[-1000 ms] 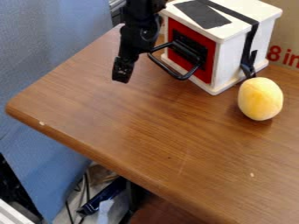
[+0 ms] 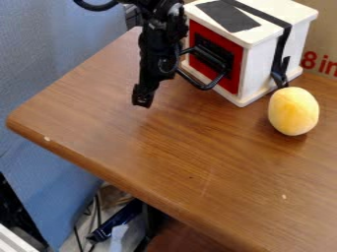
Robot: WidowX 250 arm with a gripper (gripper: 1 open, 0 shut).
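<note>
My black gripper [image 2: 144, 94] hangs just above the wooden table [image 2: 158, 167], in front of and left of a white box [image 2: 263, 30] with a red front [image 2: 211, 41] and a black loop handle [image 2: 208, 81]. Whether its fingers are open or shut is too dark and small to tell. A yellow, fuzzy, mango-like ball [image 2: 293, 110] lies on the table to the right of the box, in front of it.
A cardboard box [image 2: 321, 54] stands at the back right. A blue-grey partition [image 2: 46, 69] runs along the left. The front and left of the table are clear; its left edge drops to bags and a chair below.
My gripper has moved a little down and to the right, toward the front of the box. The box and the yellow ball have not moved.
</note>
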